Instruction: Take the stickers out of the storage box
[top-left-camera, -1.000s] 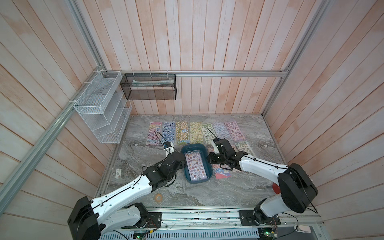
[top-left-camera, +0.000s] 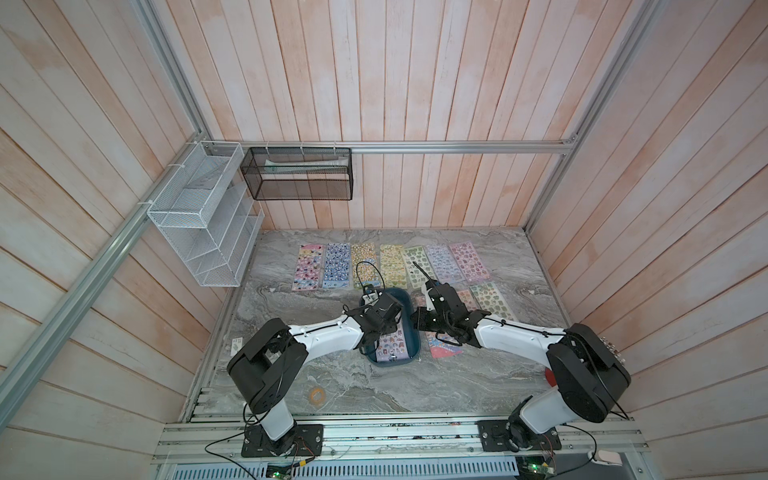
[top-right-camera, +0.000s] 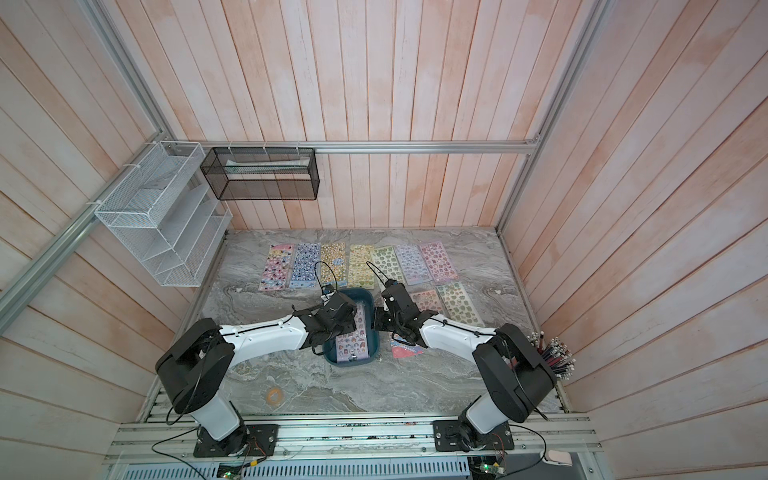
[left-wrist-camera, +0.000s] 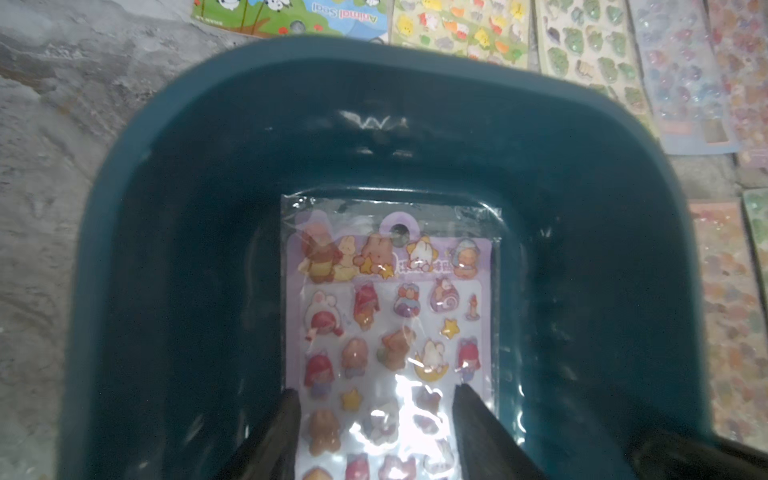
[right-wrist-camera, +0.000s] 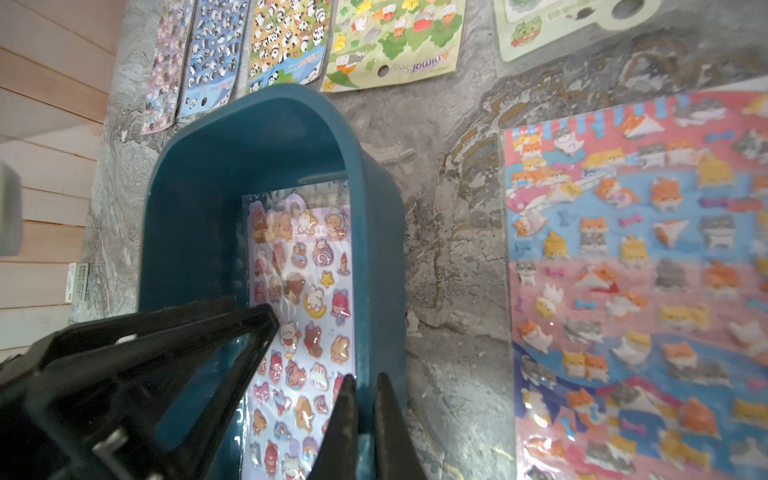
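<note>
The blue-green storage box (top-left-camera: 417, 345) stands on the table with a lilac sticker sheet (left-wrist-camera: 392, 316) in a clear wrapper flat on its floor. Above this sheet, in the left wrist view, my left gripper is open; its fingers (left-wrist-camera: 276, 436) are well apart. Whether they touch the sheet, I cannot tell. Pinching the box's right wall, my right gripper has one finger inside the rim and one outside. From the top left view, the left arm's gripper hides part of the box and sheet.
Several sticker sheets (top-left-camera: 392, 264) lie in a row behind the box. A sheet with dogs on pink and blue (right-wrist-camera: 640, 264) lies just right of it, near more sheets. Bare table is left and in front, with a tape ring (top-left-camera: 317, 396).
My left gripper has swung right from the box's left side to over the box, now covering part of the sheet. The right gripper stays at the rim; its arm shifted only slightly.
</note>
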